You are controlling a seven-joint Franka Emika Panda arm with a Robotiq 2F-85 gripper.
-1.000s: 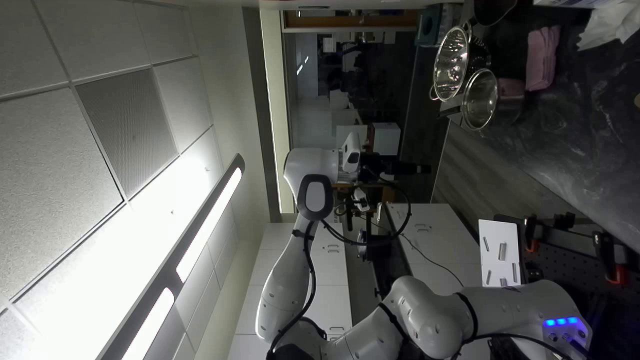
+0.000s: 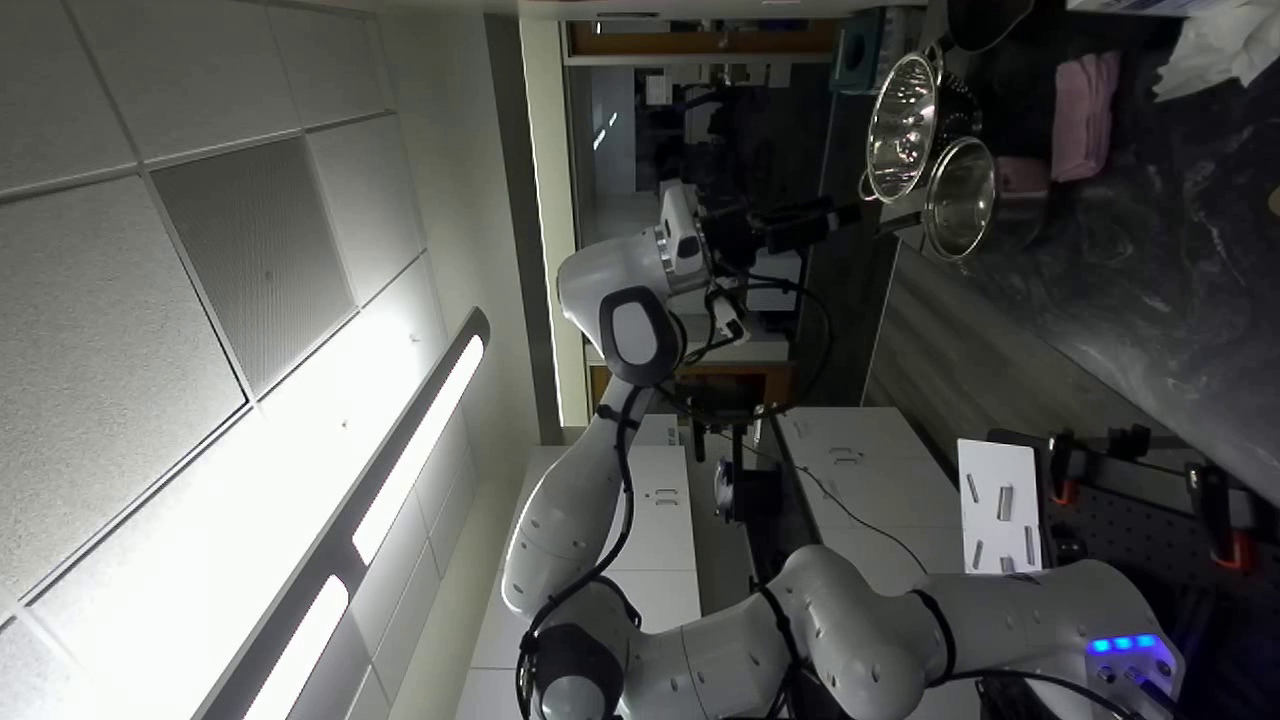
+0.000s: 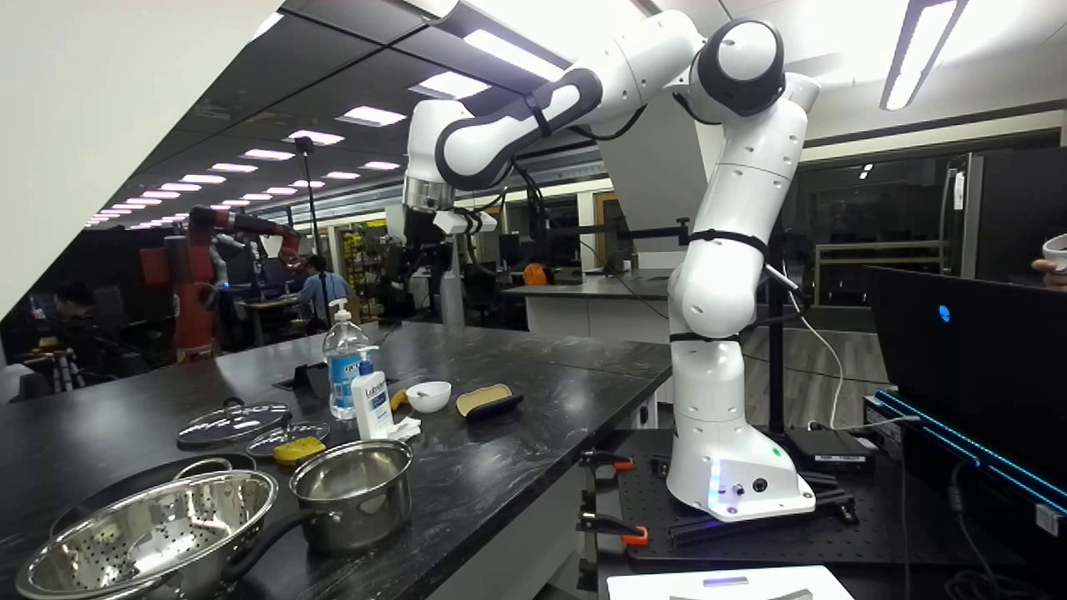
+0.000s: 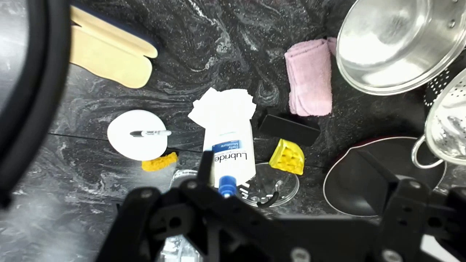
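My gripper is open high over the dark counter, its two black fingers wide apart at the bottom of the wrist view and nothing held. Below it lie a yellow sponge (image 4: 287, 157), a black block (image 4: 290, 129) and a white lotion bottle (image 4: 236, 163) with a blue cap. To the left a marker (image 4: 150, 133) rests across a white bowl (image 4: 126, 144), beside an orange-yellow piece (image 4: 160, 162). A folded pink towel (image 4: 309, 78) lies above the block. The steel pot (image 3: 355, 500) and colander (image 3: 150, 530) stand together in exterior view 2.
A tan and dark case (image 4: 113, 56) lies at the wrist view's upper left. A clear pump bottle (image 3: 345, 365) stands tall behind the lotion. Lids (image 3: 235, 422) and a dark pan (image 4: 371, 179) lie flat. The counter (image 3: 560, 375) is bare toward the robot's base.
In exterior view 1 the arm has stretched farther out. The gripper has moved up the picture, toward the pot and colander, and its tilt has changed. The objects on the counter look unmoved.
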